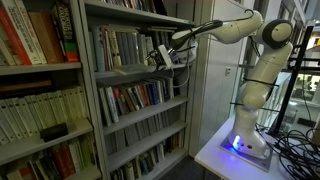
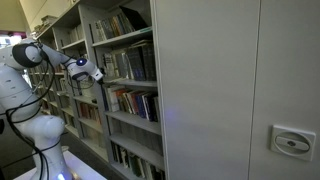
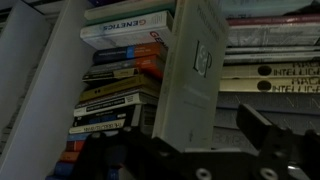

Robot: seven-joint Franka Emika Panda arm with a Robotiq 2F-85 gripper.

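In the wrist view a pale book [image 3: 193, 75] stands out in front of the others, its broad cover turned toward the camera. My gripper is open, with one dark finger [image 3: 141, 120] on the left and the other on the right. The pale book shows in the gap between them; whether either finger touches it I cannot tell. From outside, the gripper [image 1: 154, 60] appears at the upper shelves of the grey bookcase [image 1: 92, 95], and the second exterior view has the gripper [image 2: 97, 76] beside the bookcase upright.
Colourful books [image 3: 118, 95] are packed left of the pale book, and dark and light spines [image 3: 268, 75] fill its right side. A grey shelf wall [image 3: 50, 75] borders the far left. Below the arm lies a white table [image 1: 225, 160].
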